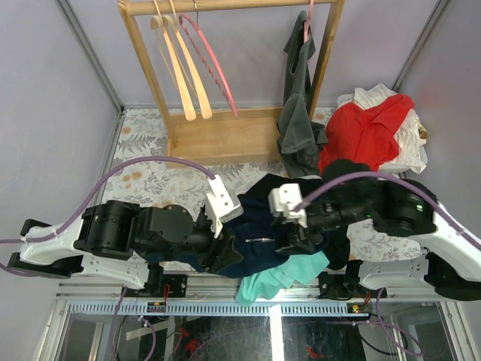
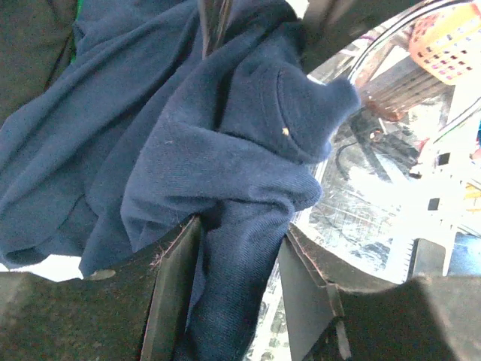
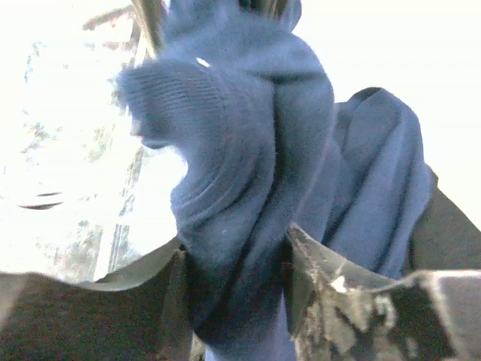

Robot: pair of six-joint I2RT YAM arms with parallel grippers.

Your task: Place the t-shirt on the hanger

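Observation:
The navy t shirt (image 1: pixel 259 239) lies bunched at the front of the table, partly hidden under both arms. My left gripper (image 1: pixel 224 259) is over its left side and my right gripper (image 1: pixel 294 244) over its right side. In the left wrist view, a thick navy fold (image 2: pixel 237 256) runs between the part-open fingers (image 2: pixel 174 267). Navy cloth (image 3: pixel 233 248) likewise fills the gap between the right fingers. Whether either pair grips firmly cannot be made out. Wooden hangers (image 1: pixel 180 71) and a pink hanger (image 1: pixel 213 56) hang from the rack (image 1: pixel 225 6).
A dark grey garment (image 1: pixel 297 101) hangs at the rack's right. Red cloth (image 1: pixel 368 131) lies on a pale pile at the back right. Under the navy cloth are black fabric (image 1: pixel 342 244) and turquoise fabric (image 1: pixel 282 278), the latter overhanging the front edge. The patterned table (image 1: pixel 135 150) is bare at left.

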